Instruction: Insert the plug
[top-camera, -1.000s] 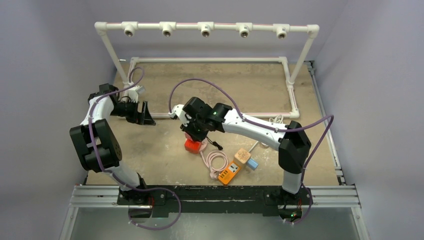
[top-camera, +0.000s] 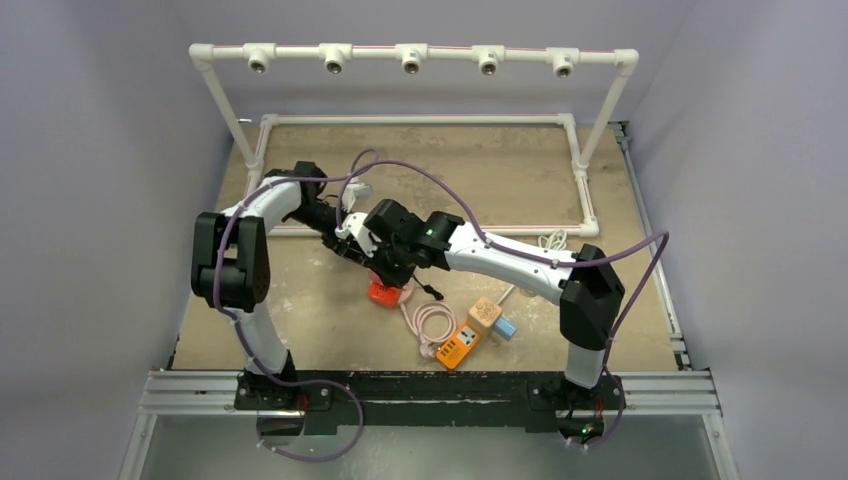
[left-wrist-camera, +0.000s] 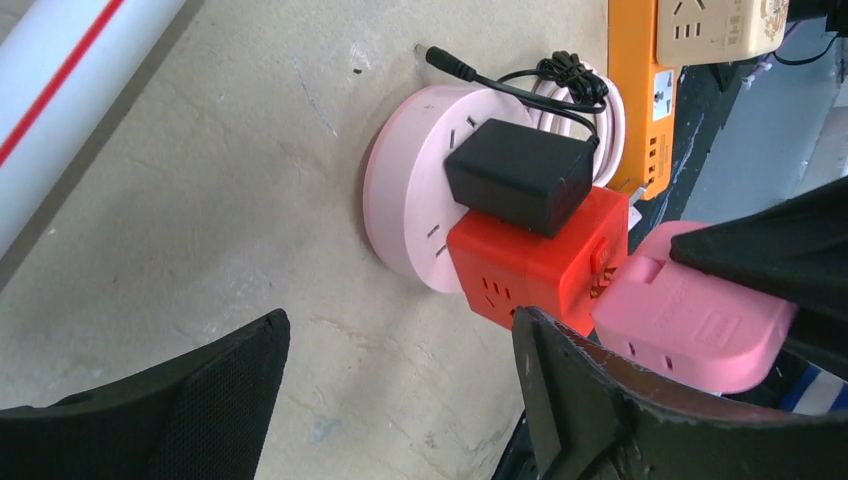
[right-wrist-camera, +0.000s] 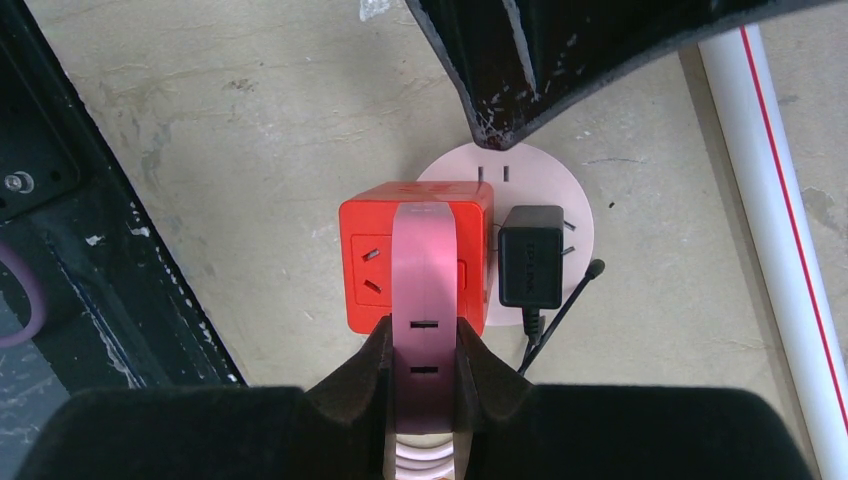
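Observation:
A round pink socket (left-wrist-camera: 395, 200) (right-wrist-camera: 555, 180) lies on the board with a black adapter (left-wrist-camera: 515, 175) (right-wrist-camera: 530, 255) and a red cube plug (left-wrist-camera: 530, 270) (right-wrist-camera: 365, 280) on it. My right gripper has a pink block (left-wrist-camera: 690, 320) (right-wrist-camera: 424, 270) between its fingers, over the red cube. My left gripper stands open, empty, just short of the socket cluster and close beside the right gripper; in the top view both sit at the middle left.
An orange power strip (top-camera: 458, 345), a beige cube (top-camera: 484, 315) and a blue block (top-camera: 505, 329) lie at the front right. A coiled pink cable (top-camera: 433, 310) is nearby. A white pipe frame (top-camera: 420, 119) borders the back, and the board's dark front edge is close.
My left arm has swung rightward from the left side to beside the right gripper and the socket cluster. The right arm has shifted only slightly.

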